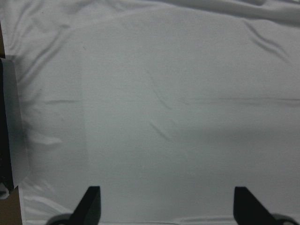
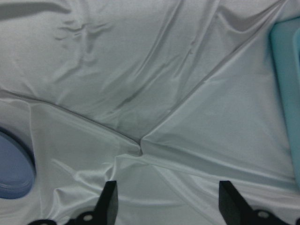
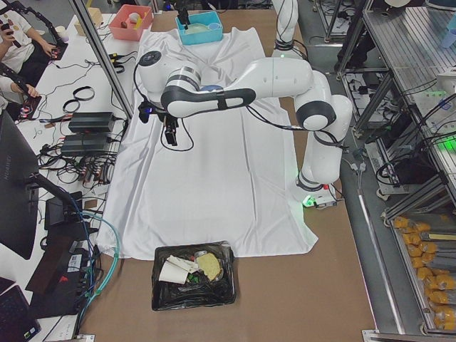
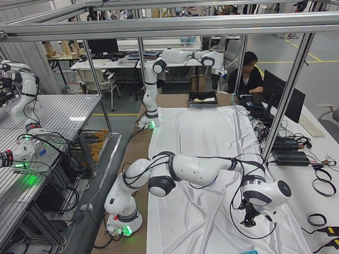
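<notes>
My left gripper stands open over the white cloth (image 1: 154, 112), nothing between its fingers; the cloth is fairly smooth there. My right gripper is open above wrinkled cloth, with a blue round dish (image 2: 11, 166) to its left and the edge of a teal bin (image 2: 283, 89) to its right. In the camera left view the teal bin (image 3: 198, 34) sits at the far end of the cloth, and the dish is mostly behind an arm.
A black-lined bin (image 3: 192, 292) with crumpled items stands at the near end. A red bin (image 3: 130, 28) sits beside the cables and monitors on the side table. A metal frame surrounds the workspace.
</notes>
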